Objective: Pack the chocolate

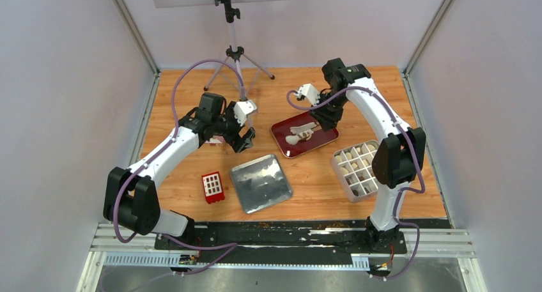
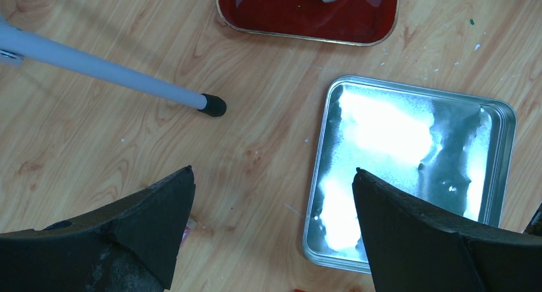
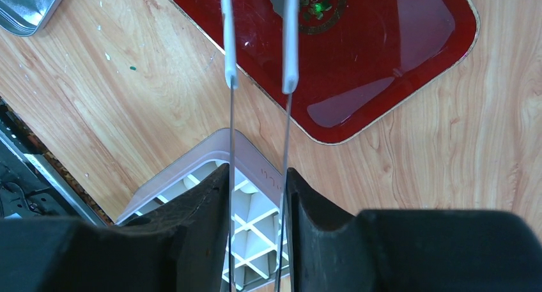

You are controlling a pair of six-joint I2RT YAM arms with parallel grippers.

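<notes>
My right gripper (image 1: 300, 133) hangs over the dark red tray (image 3: 383, 43), part open, with two long thin blades tipped in white. Just beside those tips, a round emblem (image 3: 323, 14) with gold and green is printed on the tray's floor, partly hidden by the tips. The pale grid box (image 1: 358, 170), holding pale round pieces in some compartments, stands at the right. My left gripper stands open and empty at the left, above bare table beside the silver tray (image 1: 261, 183).
A small red box with a white grid (image 1: 213, 186) lies at the front left. A tripod leg (image 2: 128, 75) stands on the table at the back left. Bare wood surrounds the trays.
</notes>
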